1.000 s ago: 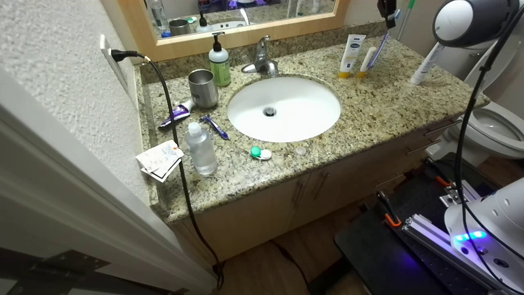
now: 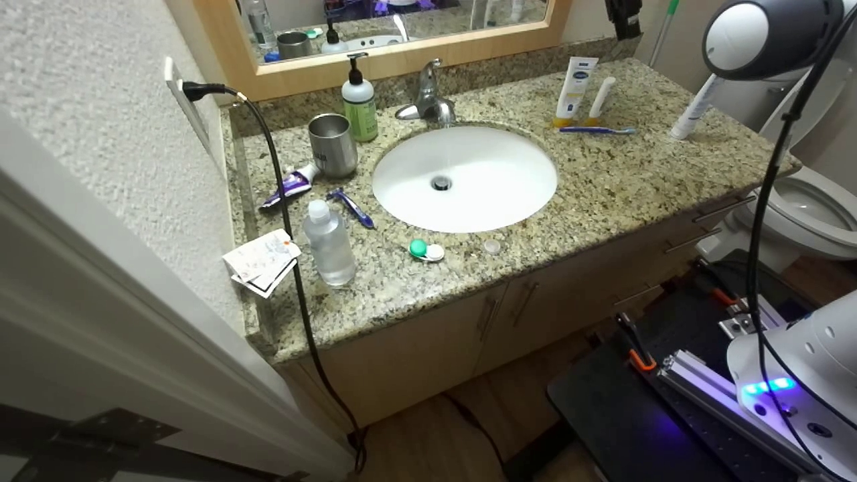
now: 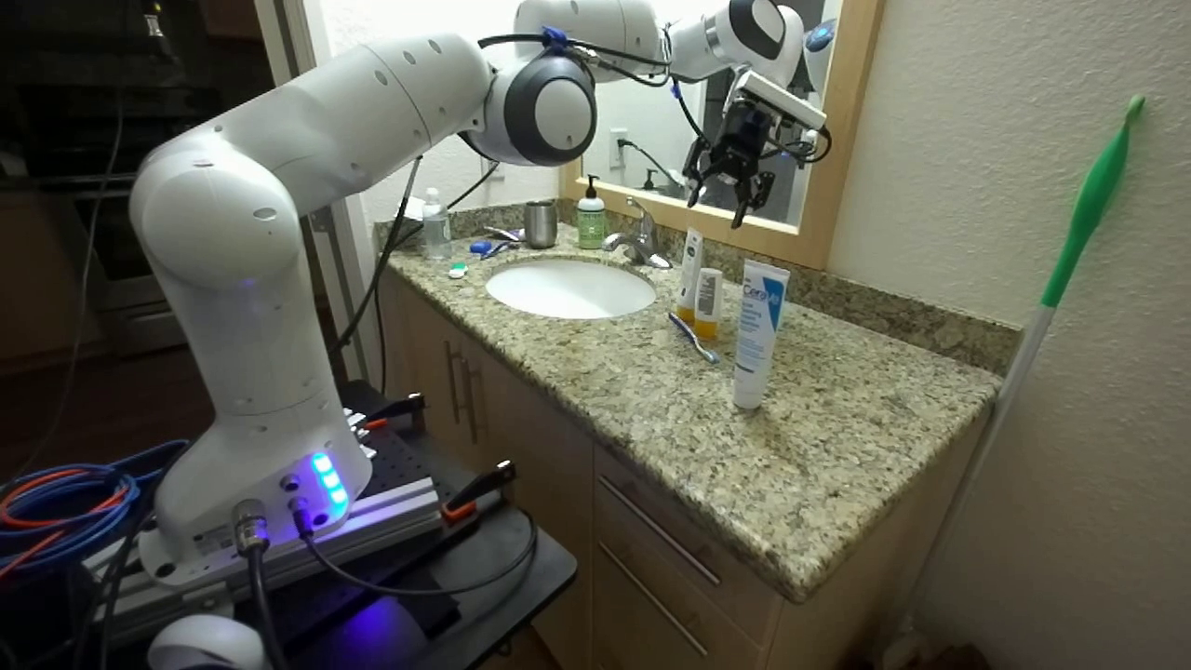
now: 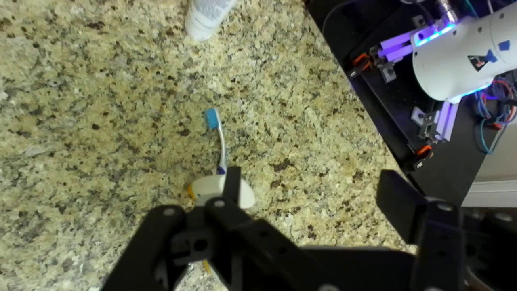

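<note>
The blue and white toothbrush (image 2: pixel 598 130) lies on the counter in front of two yellow-capped tubes. In exterior view 2 the same toothbrush (image 3: pixel 694 339) rests beside the tubes' bases, and in the wrist view its blue-bristled head (image 4: pixel 211 118) shows clear of the fingers while its handle end is hidden. My gripper (image 3: pixel 716 205) hangs in the air above and behind the tubes, near the mirror. Seen from the wrist, the gripper is part open, its fingers apart with countertop between them.
Two tubes, one taller (image 2: pixel 576 88) and one shorter (image 3: pixel 709 300), stand close under the gripper. A white CeraVe tube (image 3: pixel 758 335) stands nearer the counter's right end. The sink (image 2: pixel 466 177), faucet (image 2: pixel 430 95), soap bottle (image 2: pixel 359 104) and metal cup (image 2: pixel 331 146) are farther left.
A second ago the toothbrush hung upright from my gripper; now it lies on the counter in front of the tubes. The gripper has shifted slightly left in exterior view 1 and holds nothing.
</note>
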